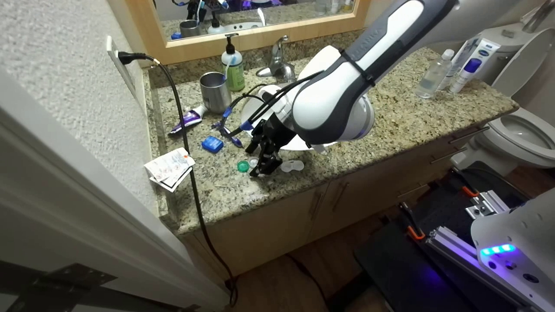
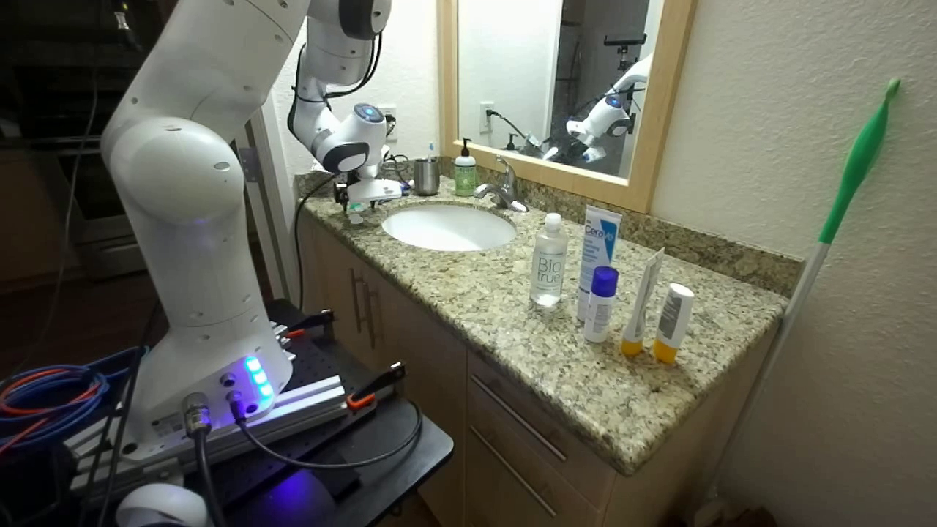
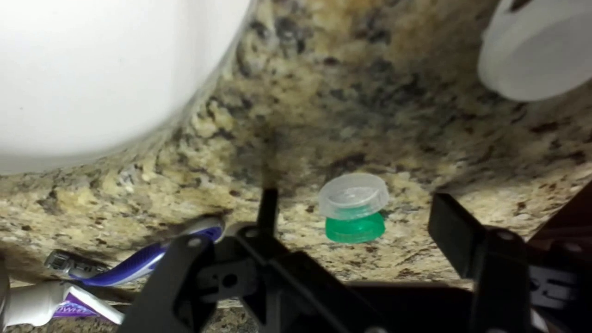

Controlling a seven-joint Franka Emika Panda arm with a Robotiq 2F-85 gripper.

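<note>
In the wrist view my gripper is open, its two dark fingers set wide apart. Between their lines of reach lie a clear round cap [image 3: 353, 195] and a green cap [image 3: 355, 230], side by side on the counter, the clear one partly covering the green one from this angle. No finger visibly touches either cap. Exterior view 1 has the gripper low over the counter by the sink's front left, right beside the green cap [image 1: 243, 166] and clear cap [image 1: 253, 162]. A whitish two-lobed case [image 1: 292, 166] lies just right of the fingers.
Left of the gripper lie a blue box [image 1: 212, 144], a purple razor [image 1: 230, 134] and a toothpaste tube [image 1: 188, 120]. A metal cup [image 1: 215, 92] and soap bottle [image 1: 235, 67] stand behind. The sink basin [image 2: 448, 227] borders the gripper; bottles stand at the far right.
</note>
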